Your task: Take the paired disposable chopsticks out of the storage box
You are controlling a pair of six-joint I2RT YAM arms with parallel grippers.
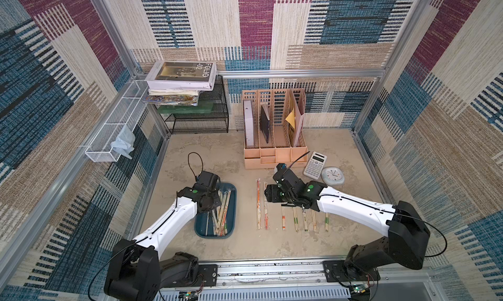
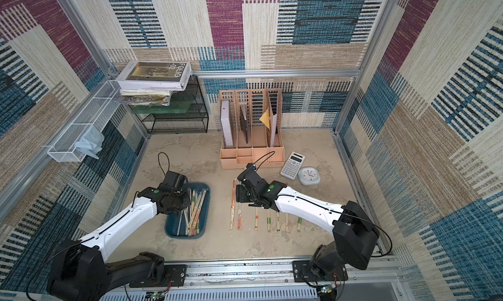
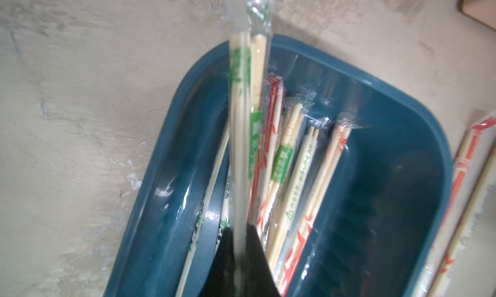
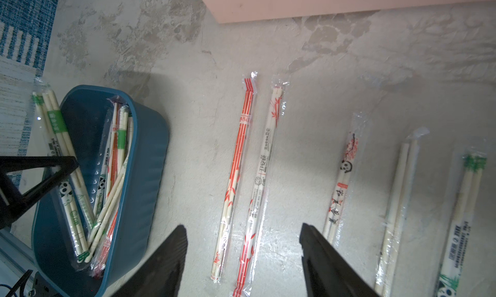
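The dark teal storage box (image 1: 230, 227) holds several wrapped chopstick pairs. In the left wrist view my left gripper is shut on a wrapped chopstick pair (image 3: 238, 90), lifted over the box among the others. My right gripper is part open, with nothing held, above the table where wrapped pairs lie in a row: a red-striped pair (image 4: 237, 152), a white-and-red pair (image 4: 266, 157), a panda-printed pair (image 4: 342, 183) and several more to the right.
A pink file organizer (image 1: 275, 159) stands at the back, with a calculator (image 1: 315, 165) and clock (image 1: 332, 176) to its right. A wire shelf with books (image 1: 180, 76) is at the back left. Bare table lies left of the box.
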